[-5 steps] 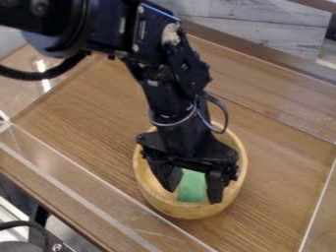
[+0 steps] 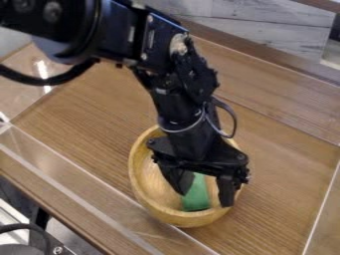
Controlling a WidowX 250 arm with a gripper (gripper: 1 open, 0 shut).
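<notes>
My black gripper (image 2: 205, 185) reaches down into a round yellow wooden bowl (image 2: 149, 189) near the front of the table, its two fingers standing apart on either side of a green object (image 2: 196, 199) lying in the bowl. The arm hides much of the bowl's back and part of the green object.
The wooden table (image 2: 83, 115) is clear to the left and right of the bowl. A pale grey plank wall (image 2: 265, 25) runs along the back. Dark cables hang at the lower left, beyond the table's front edge.
The gripper has shifted slightly within the bowl, and the bowl sits a little further left than before. The green object shows about as much as it did.
</notes>
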